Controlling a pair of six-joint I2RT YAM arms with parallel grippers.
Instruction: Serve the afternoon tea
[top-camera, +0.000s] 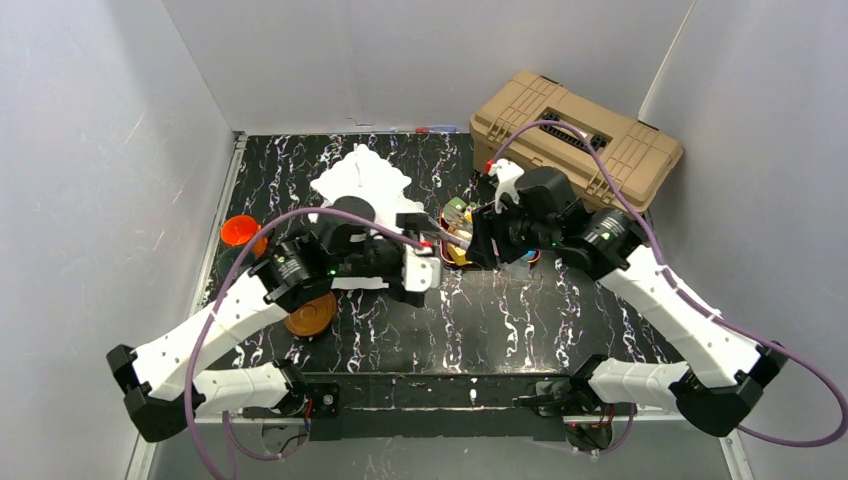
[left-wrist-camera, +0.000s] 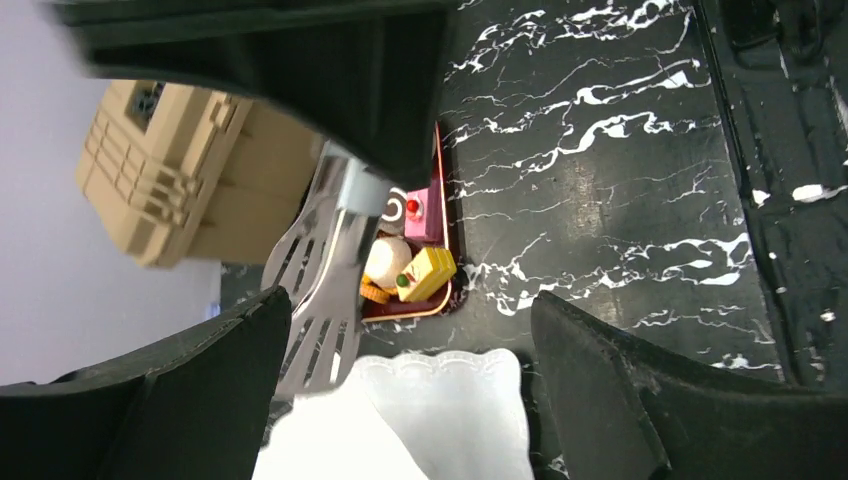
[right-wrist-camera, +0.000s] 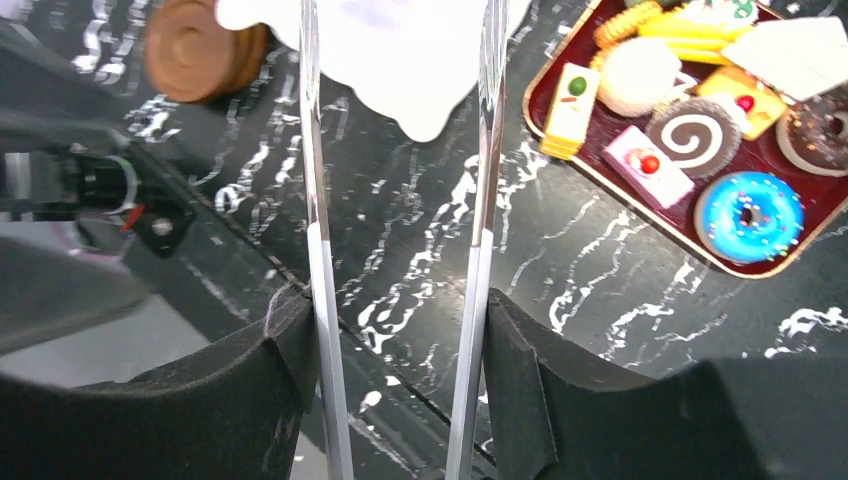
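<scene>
Metal serving tongs with slotted ends are held up in my right gripper (top-camera: 480, 242), which is shut on them; in the right wrist view their arms (right-wrist-camera: 470, 330) run upward. My left gripper (top-camera: 420, 270) is open, facing the tongs, its fingers empty on either side in its wrist view. Below, a red-rimmed tray (right-wrist-camera: 680, 220) holds toy pastries, including a blue donut (right-wrist-camera: 750, 215), a pink cake (right-wrist-camera: 645, 165) and a yellow cake (left-wrist-camera: 425, 275). White scalloped plates (top-camera: 355, 185) lie left of the tray, partly hidden by my left arm.
A tan case (top-camera: 575, 130) fills the back right. An orange cup (top-camera: 238, 228) and wooden coasters (top-camera: 310, 318) are at the left. The front middle of the marble surface (top-camera: 520, 330) is clear. Walls enclose the back and sides.
</scene>
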